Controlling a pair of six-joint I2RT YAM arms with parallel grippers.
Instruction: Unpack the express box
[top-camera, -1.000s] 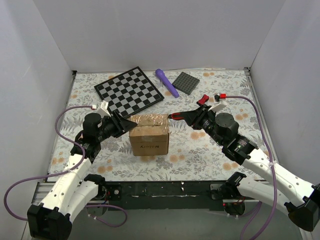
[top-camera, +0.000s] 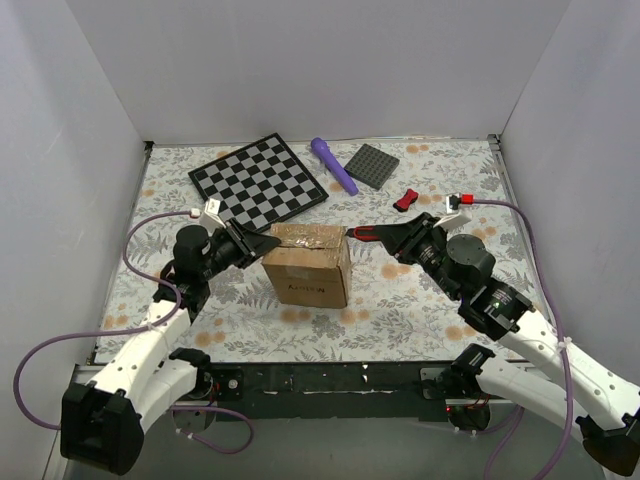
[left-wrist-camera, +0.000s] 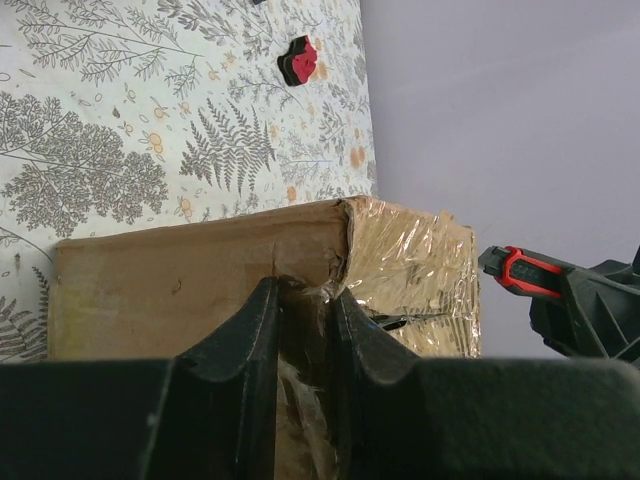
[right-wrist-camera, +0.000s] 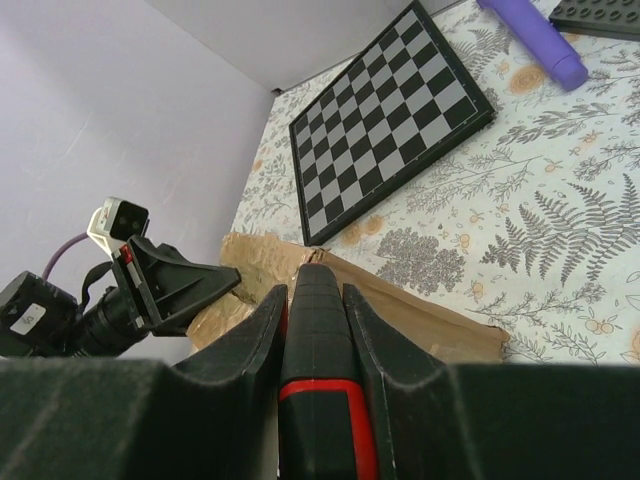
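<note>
A brown cardboard box (top-camera: 310, 275) with shiny tape over its top stands at the table's middle, slightly turned. My left gripper (top-camera: 266, 243) is shut on its left top edge; in the left wrist view the fingers pinch the taped cardboard (left-wrist-camera: 200, 270). Over at the box's right top edge, my right gripper (top-camera: 384, 234) is shut on a black and red cutter (right-wrist-camera: 320, 360), whose body fills the gap between the fingers. The cutter's tip is close to the box's edge; whether it touches the tape I cannot tell.
Behind the box lie a checkered board (top-camera: 258, 180), a purple stick-like object (top-camera: 333, 166) and a dark studded plate (top-camera: 371, 166). A small red and black object (top-camera: 406, 200) rests at the back right. The table's front right part (top-camera: 400, 320) is clear.
The box has shifted a little to the right and turned slightly. Both grippers have moved rightward along with it, the left one still on its edge and the right one still with the cutter.
</note>
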